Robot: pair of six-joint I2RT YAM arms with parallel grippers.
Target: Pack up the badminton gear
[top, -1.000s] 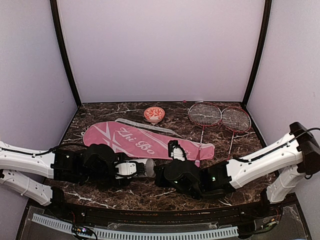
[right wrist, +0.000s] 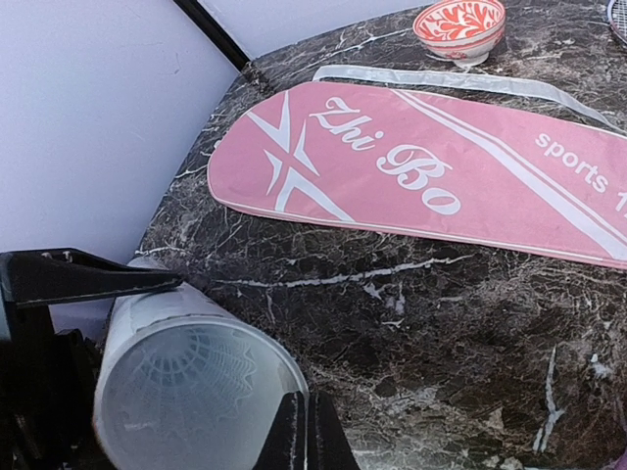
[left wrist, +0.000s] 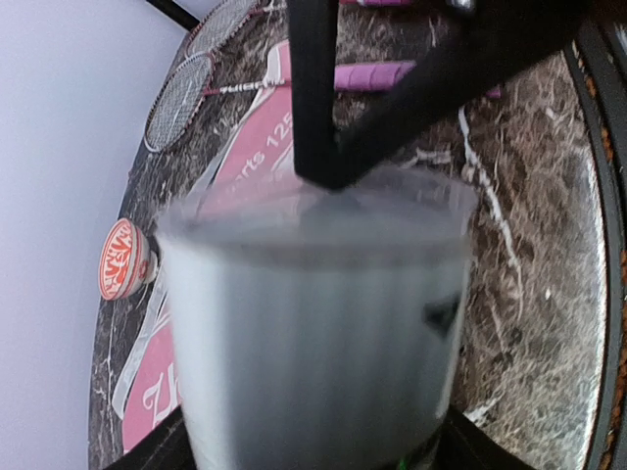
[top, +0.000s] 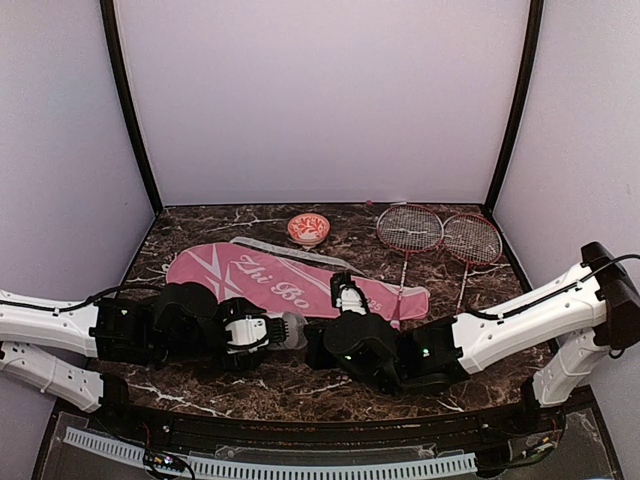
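A translucent white tube [left wrist: 313,323] is held in the air by my left gripper [top: 270,328], shut around its sides. Its lidded end faces right in the top view. Inside the tube [right wrist: 196,392], a mesh like a shuttlecock skirt shows in the right wrist view. My right gripper is shut, its tips at the rim of the lid; the thin rim is between them. Behind both arms, the pink racket bag [top: 270,280] lies flat. Two rackets, one nearer the middle [top: 409,228] and one at the right [top: 472,240], rest on the table.
A red and white bowl [top: 308,230] stands behind the bag. Purple racket grips [left wrist: 367,76] lie on the table beyond the tube in the left wrist view. Dark marble [right wrist: 421,333] is bare in front of the bag. Walls close in the sides and back.
The left gripper and tube have shifted slightly left and turned a little. The right gripper has stayed almost in place. Bag, bowl and rackets have not moved.
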